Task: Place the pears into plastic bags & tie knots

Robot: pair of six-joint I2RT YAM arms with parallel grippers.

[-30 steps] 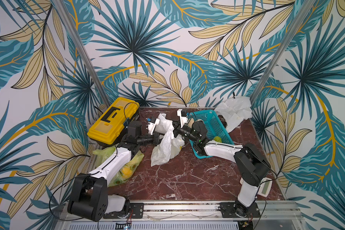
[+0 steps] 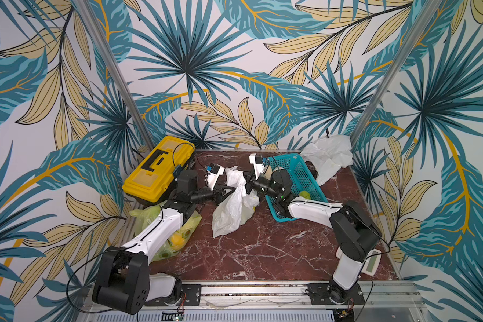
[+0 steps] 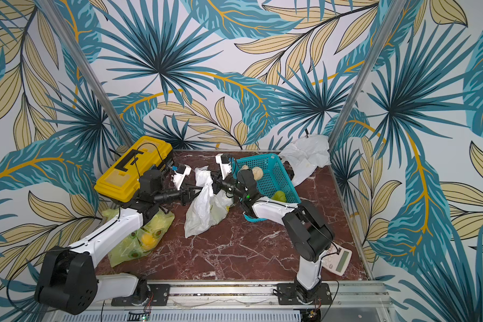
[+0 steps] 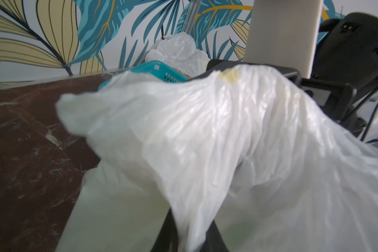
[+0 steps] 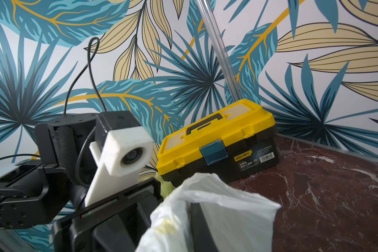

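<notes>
A white plastic bag (image 2: 236,206) hangs upright over the middle of the table, its bottom low near the surface. My right gripper (image 2: 247,178) is shut on its top from the right, with film wrapped round the dark finger (image 5: 200,229). From the left, my left gripper has its fingers apart, a gathered strand of the bag running between them. Something yellowish shows faintly through the bag's right side in the top right view. A green pear (image 3: 278,196) and pale round fruit (image 3: 257,172) lie in the teal basket (image 3: 276,170).
A yellow toolbox (image 2: 159,167) stands at the back left. In front of it lies a greenish bag (image 3: 126,248) with yellow fruit inside. Another white bag (image 2: 327,155) rests behind the basket, and a calculator (image 3: 338,262) sits at front right. The front middle is clear.
The right gripper has shifted slightly right. The bag's upper part is narrower now.
</notes>
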